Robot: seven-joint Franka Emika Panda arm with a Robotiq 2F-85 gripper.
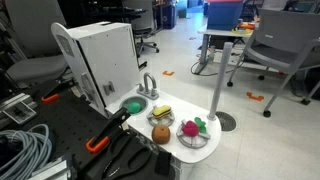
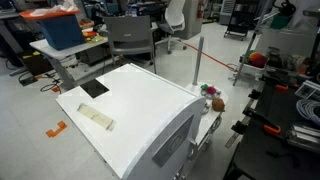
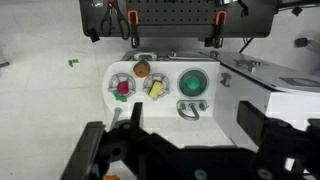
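Open fingers of my gripper show in the wrist view, spread over the white toy kitchen counter (image 3: 165,126) with nothing between them. A brown round toy (image 1: 161,133) sits near the counter's edge. The yellow toy (image 3: 156,89) is on one stove ring, and a pink-red toy (image 3: 122,88) with a green piece (image 3: 119,98) is on the other. Inside the sink lies a green ball-shaped toy (image 3: 193,83), beside the grey faucet (image 3: 188,109). I cannot make out the gripper clearly in either exterior view.
A tall white cabinet (image 1: 101,60) stands at the sink end, and a white post (image 1: 220,78) rises at the other. Along the counter runs a black table (image 3: 185,18) with orange-handled clamps and cables (image 1: 24,152). Open floor (image 3: 50,100) lies beyond the post.
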